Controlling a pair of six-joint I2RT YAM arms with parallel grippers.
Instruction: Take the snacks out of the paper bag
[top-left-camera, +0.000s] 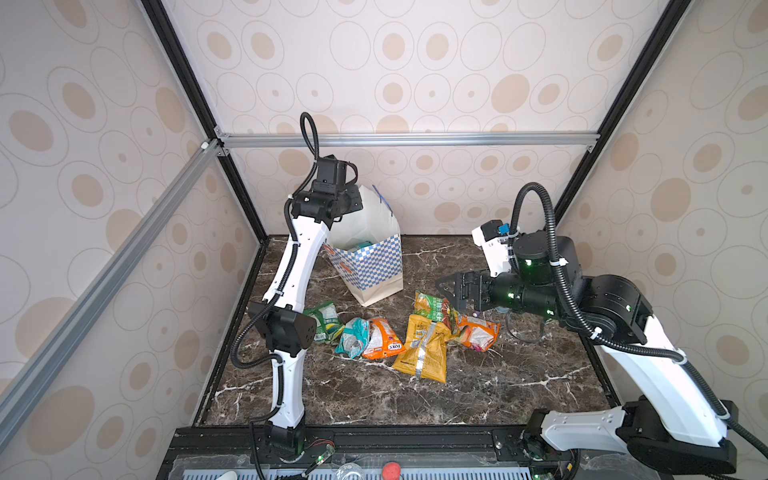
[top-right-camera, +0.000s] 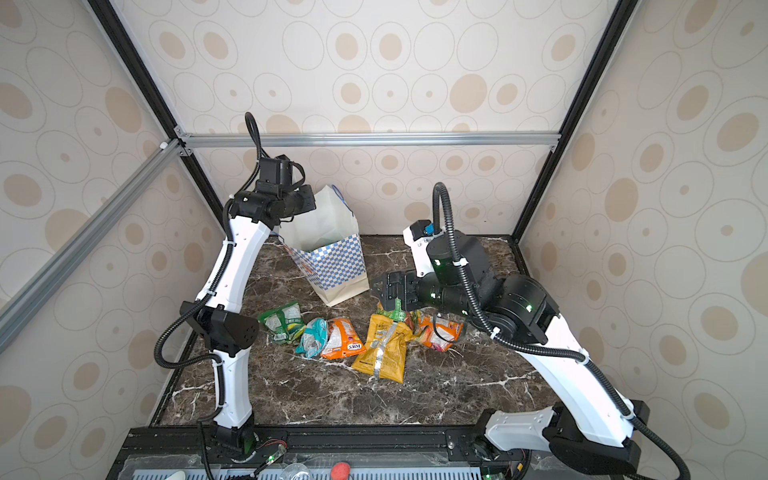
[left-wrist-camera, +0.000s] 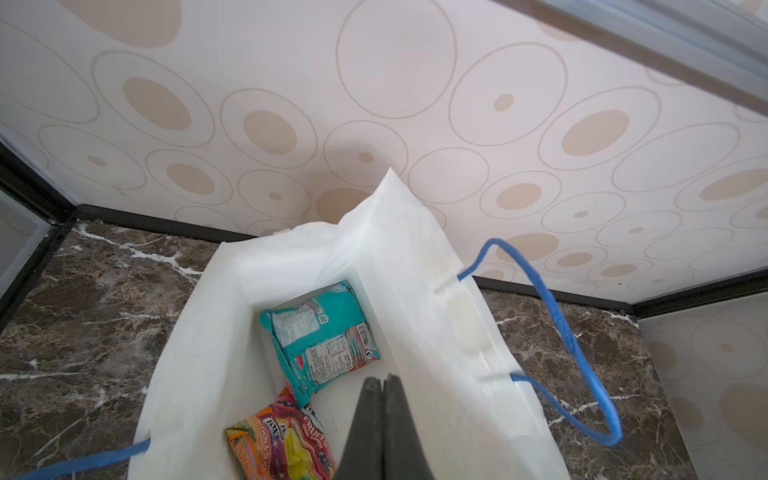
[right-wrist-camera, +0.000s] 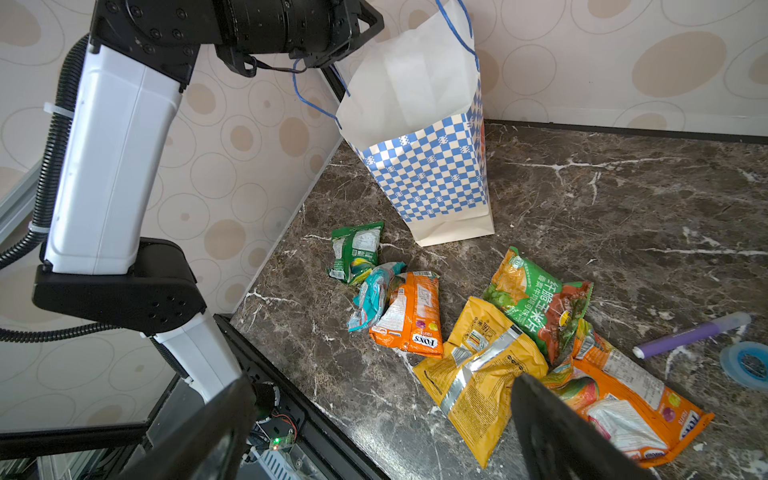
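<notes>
The blue-checked paper bag (top-left-camera: 364, 264) stands at the back left. My left gripper hangs above its mouth, shut with nothing between its fingers; inside lie a teal packet (left-wrist-camera: 316, 340) and a colourful fruit packet (left-wrist-camera: 280, 436). Green (right-wrist-camera: 354, 252), teal (right-wrist-camera: 372, 294), orange (right-wrist-camera: 408, 312), yellow (right-wrist-camera: 480, 376), green corn (right-wrist-camera: 534, 304) and another orange packet (right-wrist-camera: 624, 400) lie on the table before the bag. My right gripper is above the packets at the right, its fingers wide open and empty.
A purple marker (right-wrist-camera: 680, 336) and a blue-rimmed round object (right-wrist-camera: 745, 364) lie right of the packets. The marble table (top-left-camera: 272, 384) is clear at the front left. Walls enclose it at back and sides, with a metal rail (top-left-camera: 408, 139) across the back.
</notes>
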